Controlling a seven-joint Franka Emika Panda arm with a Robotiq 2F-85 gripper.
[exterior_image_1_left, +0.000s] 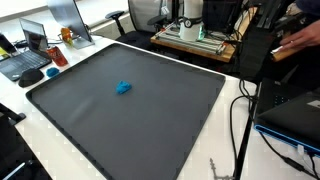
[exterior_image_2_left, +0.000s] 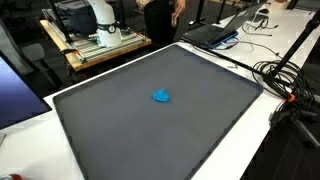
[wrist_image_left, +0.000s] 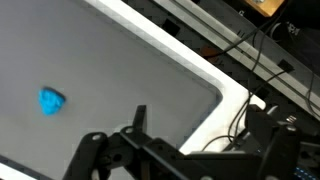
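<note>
A small bright blue lump, perhaps crumpled cloth, lies on the dark grey mat. The blue lump (exterior_image_1_left: 123, 87) is near the middle of the mat (exterior_image_1_left: 130, 125) in exterior view 1. The second exterior view puts this blue lump (exterior_image_2_left: 160, 96) near the mat's middle. From the wrist, the blue lump (wrist_image_left: 50, 101) shows at the far left, well away from my fingers. My gripper is open, its black fingers wide apart at the bottom of the wrist view and nothing between them. Neither exterior view clearly shows the gripper.
A laptop (exterior_image_1_left: 36, 37) and a red cup (exterior_image_1_left: 58, 57) stand left of the mat. Black cables (exterior_image_2_left: 285, 80) lie along the table's edge. A dark shape with pale and orange parts (exterior_image_1_left: 292, 42), unclear, is at the upper right. Most of the mat is bare.
</note>
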